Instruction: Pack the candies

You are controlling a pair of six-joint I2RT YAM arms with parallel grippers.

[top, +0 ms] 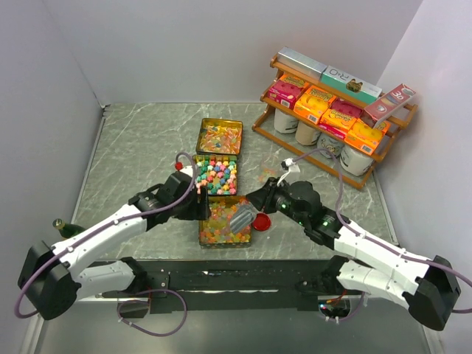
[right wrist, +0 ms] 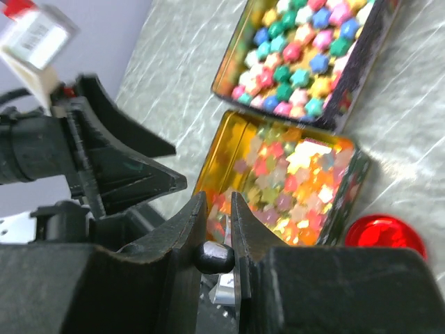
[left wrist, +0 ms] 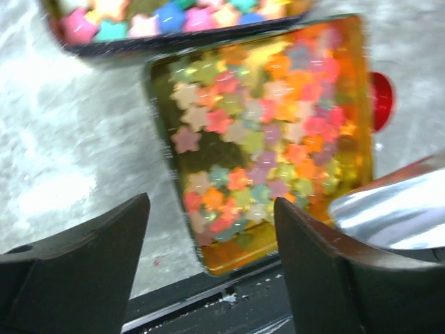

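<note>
A shiny metal scoop [top: 243, 218] hangs over the right side of the nearest tray [top: 224, 243], which holds small translucent star candies [left wrist: 240, 125]. My right gripper [top: 259, 199] is shut on the scoop's handle [right wrist: 214, 258], its rounded end showing between the fingers. Over that tray's left edge, my left gripper stands open with nothing between its fingers; the scoop [left wrist: 393, 209] is apart from it, to the right. Behind lies a middle tray of opaque coloured stars [top: 215, 175], and a far tray of gummy candies [top: 221, 138].
A small red dish [top: 262, 222] sits right of the nearest tray. A wooden rack [top: 324, 158] with candy boxes and white canisters stands back right. A clear packet [top: 268, 172] lies before it. The left counter is free, save a green bottle [top: 67, 228].
</note>
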